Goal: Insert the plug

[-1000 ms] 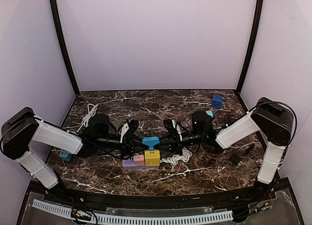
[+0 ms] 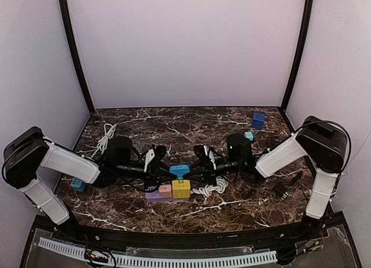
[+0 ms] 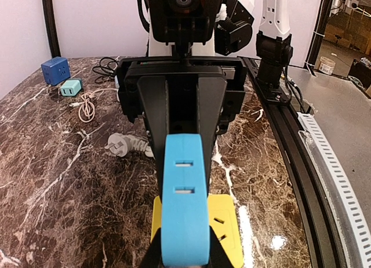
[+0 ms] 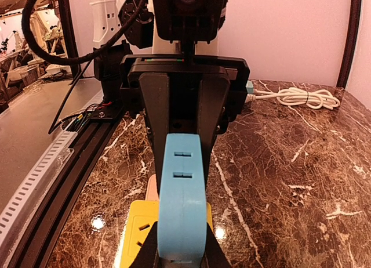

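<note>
A blue plug block [image 2: 179, 171] is held from both sides by my left gripper [image 2: 167, 171] and my right gripper [image 2: 193, 171], both shut on it. It hangs directly over a yellow socket block [image 2: 181, 190]; in both wrist views the blue block [image 3: 184, 204] fills the space between the fingers, with the yellow block [image 4: 139, 227] behind and below it. Pink [image 2: 165, 191] and purple [image 2: 154, 195] blocks sit left of the yellow one. Whether the plug's prongs enter the yellow sockets is hidden.
A white coiled cable [image 2: 211, 189] lies right of the blocks, another [image 2: 105, 137] at left. A dark blue cube [image 2: 258, 120] and mint block [image 2: 248, 135] stand back right; a dark plug [image 2: 283, 191] lies front right. The back middle is clear.
Both grippers and the blue block are nearly unmoved; the wrists appear very slightly lower than a second ago.
</note>
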